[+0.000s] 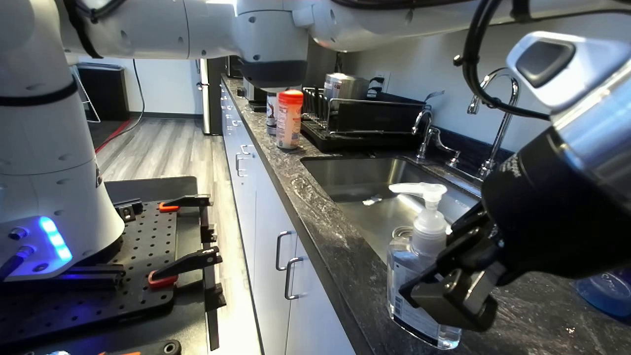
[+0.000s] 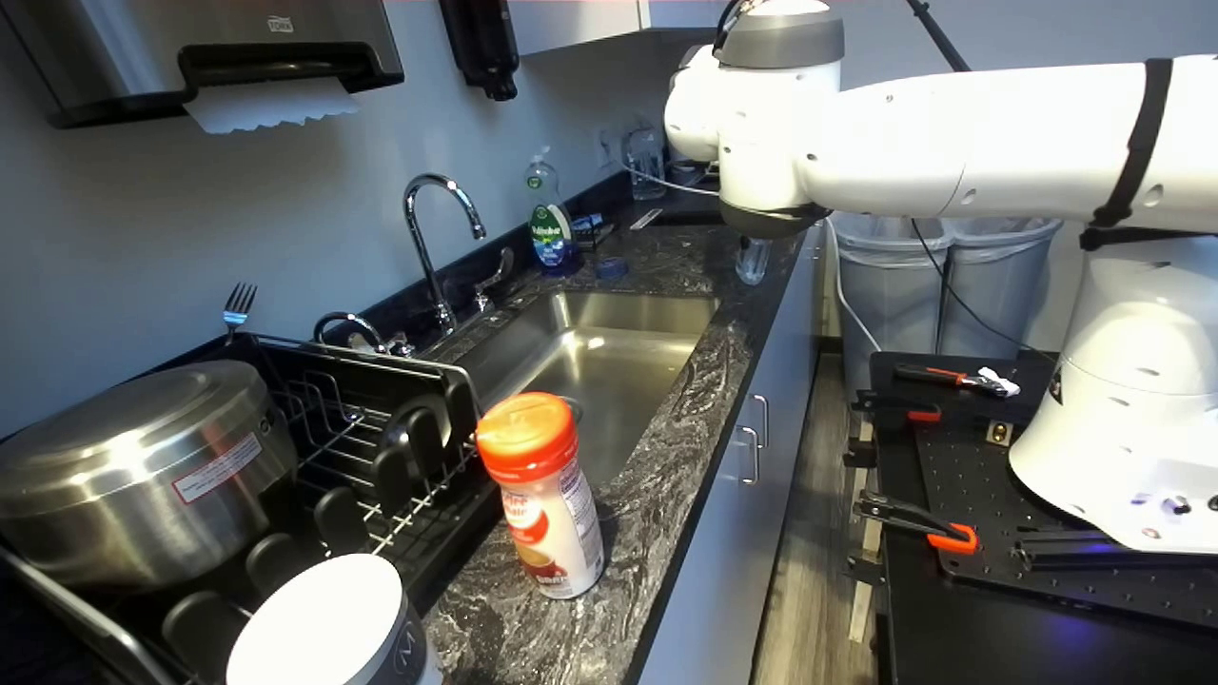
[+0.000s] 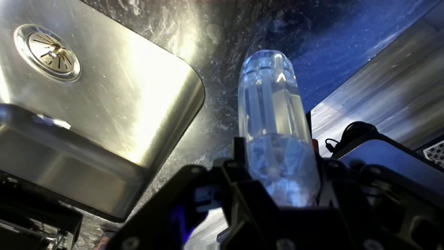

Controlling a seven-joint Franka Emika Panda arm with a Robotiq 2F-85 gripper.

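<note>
A clear pump bottle with a white pump top and a printed label is at the near end of the counter, leaning slightly. My gripper is shut on its body from the right side. From the wrist, the transparent bottle stretches away between the fingers, part full of clear liquid; its pump end is out of sight there. In exterior view 2 the bottle shows only in part beneath the arm, which hides the gripper. Whether its base touches the counter I cannot tell.
Beside the bottle lies the steel sink, with a tall faucet behind it. A red-capped canister stands by the dish rack. A blue-based dish soap bottle is at the wall. The counter's front edge is close.
</note>
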